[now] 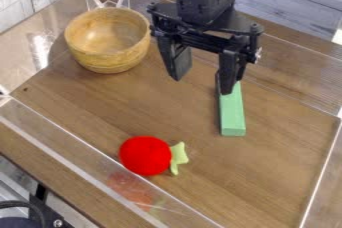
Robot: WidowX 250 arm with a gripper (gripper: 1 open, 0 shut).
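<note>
My black gripper [201, 64] hangs over the back middle of the wooden table, open, its fingers pointing down with nothing seen between them. Below its right finger lies a green block [231, 114]. A wooden bowl [107, 40] sits at the upper left, beside the gripper. A red object [143, 155] with pale green leaves, like a toy tomato or strawberry, lies at the front.
The table [80, 112] has bare room at the middle left and front right. Clear rims run along its front and right edges. A white slatted surface lies beyond the back.
</note>
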